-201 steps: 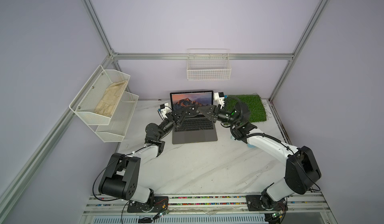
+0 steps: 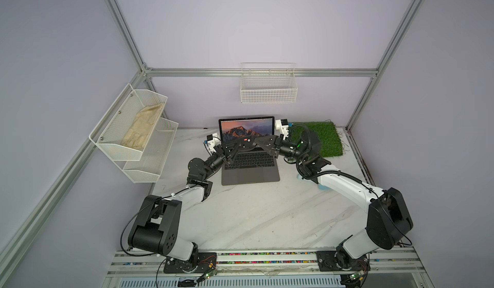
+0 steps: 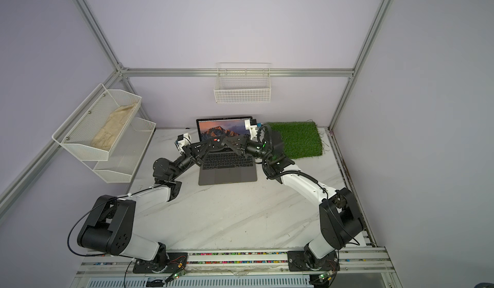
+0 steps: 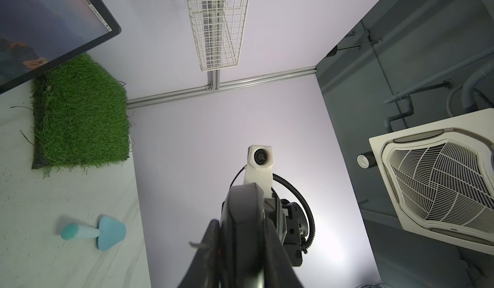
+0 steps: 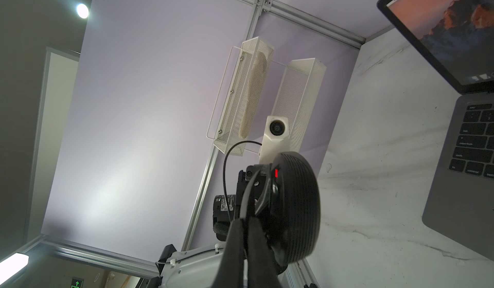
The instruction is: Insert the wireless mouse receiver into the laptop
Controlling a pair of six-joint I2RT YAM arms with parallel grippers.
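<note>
A dark wireless mouse is held up on edge above the open laptop point(image 2: 250, 176), with a red light glowing on its underside in the right wrist view. My left gripper is shut on the mouse, one finger at each side. From the other side my right gripper reaches in; its fingers are together, with the tips against or just in front of the mouse. Whether they touch it, I cannot tell. The receiver cannot be made out in any view. Both arms cover part of the laptop's screen and keyboard in the top views.
Green artificial turf point(image 2: 326, 138) lies to the right of the laptop. A light blue scoop-like object point(image 4: 110, 233) rests on the table, mostly behind the right arm from above. White wire baskets point(image 2: 269, 90) hang on the walls. The table's front is clear.
The left arm has shifted very slightly. The mouse and the right arm look almost unmoved, still meeting over the laptop.
</note>
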